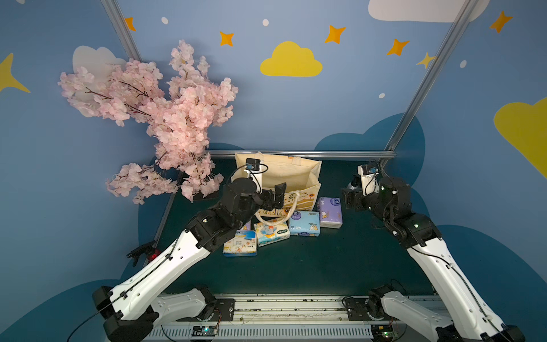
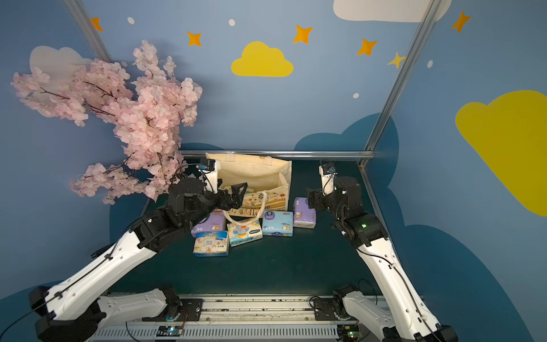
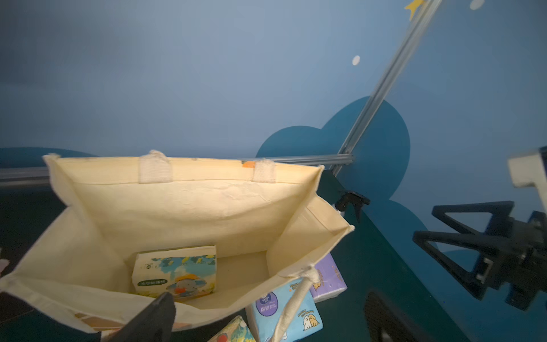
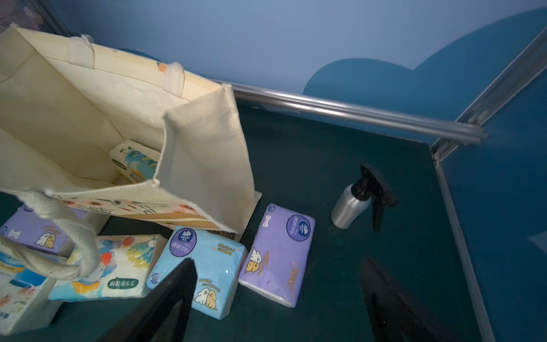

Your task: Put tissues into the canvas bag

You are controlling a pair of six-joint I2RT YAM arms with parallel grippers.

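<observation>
The cream canvas bag (image 3: 188, 205) stands open at the back of the table, one patterned tissue pack (image 3: 176, 272) lying inside on its floor. In front of it lie a blue pack (image 4: 199, 268), a purple pack (image 4: 279, 250) at the right, a yellow-and-blue pack (image 4: 116, 268), an orange-flowered pack (image 2: 210, 244) and a second purple pack (image 2: 209, 222). My left gripper (image 1: 279, 195) hovers over the bag's front side, open and empty. To the right of the bag and purple pack, my right gripper (image 2: 312, 199) is open, nothing between its fingers.
A silver spray bottle (image 4: 348, 208) with a black trigger stands right of the bag. Pink blossom branches (image 1: 182, 119) rise at the back left. The bag's rope handle (image 4: 62, 228) droops over the packs. Bare table (image 1: 342, 262) lies in front.
</observation>
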